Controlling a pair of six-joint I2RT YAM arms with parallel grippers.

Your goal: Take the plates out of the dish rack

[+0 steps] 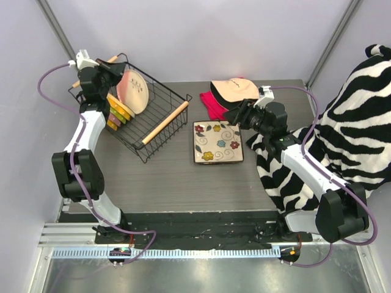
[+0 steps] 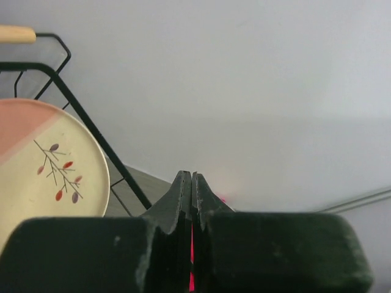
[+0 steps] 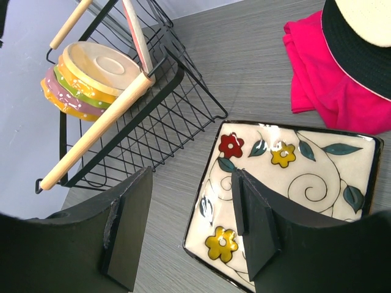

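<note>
In the dish rack point(image 1: 159, 116) a cream and pink round plate point(image 1: 134, 94) leans away from the others, its printed face visible. Several coloured plates point(image 1: 116, 113) stand on edge beside it, yellow, green and purple. My left gripper is up over the rack's back left, its fingertips pressed together and nothing between them. To their left in that wrist view lies the round plate point(image 2: 55, 165), apart from the fingers. My right gripper stands open and empty above a square flowered plate point(image 1: 218, 141) on the table.
A pink cloth point(image 1: 212, 107) and a cap point(image 1: 234, 90) lie behind the flowered plate. Black-and-white striped fabric point(image 1: 342, 134) covers the right side. The rack's wooden handle point(image 1: 165, 122) faces the middle. Bare table point(image 1: 171, 189) lies in front.
</note>
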